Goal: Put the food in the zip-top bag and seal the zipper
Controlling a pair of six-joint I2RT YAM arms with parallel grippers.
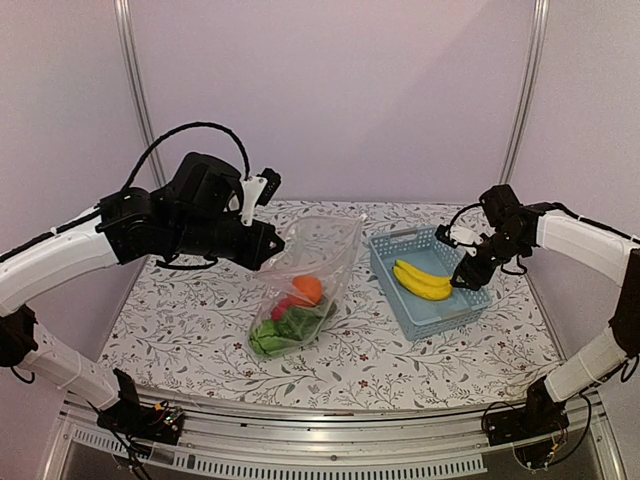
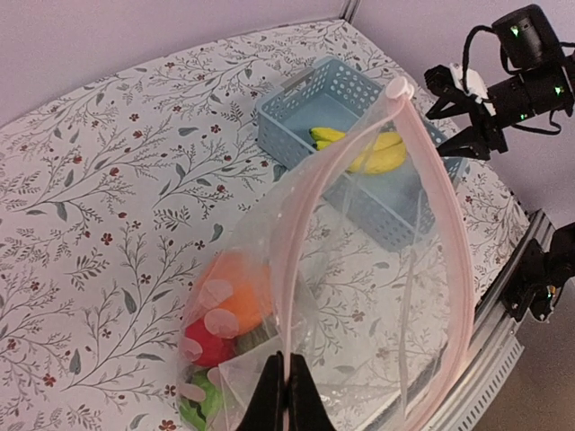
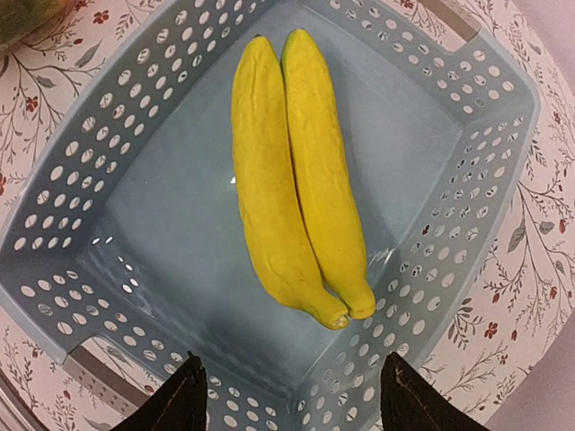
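The clear zip top bag (image 1: pixel 322 240) stands with its mouth spread; inside lie an orange item (image 1: pixel 307 289), a red item (image 2: pixel 208 343) and green vegetables (image 1: pixel 285 330). My left gripper is shut on the bag's pinkish rim (image 2: pixel 289 269), which runs between its fingertips. Two yellow bananas (image 3: pixel 301 180) rest side by side in the blue basket (image 3: pixel 162 206). Over the basket's right side hangs my right gripper, open, its fingers (image 3: pixel 175 400) wide apart with nothing held. In the right wrist view the bananas are beyond the fingertips.
The perforated basket walls (image 1: pixel 440 322) rise around the bananas. Patterned table surface (image 1: pixel 400 375) is bare in front of the bag and basket, with a clear strip between them. A metal rail (image 1: pixel 330 440) edges the front.
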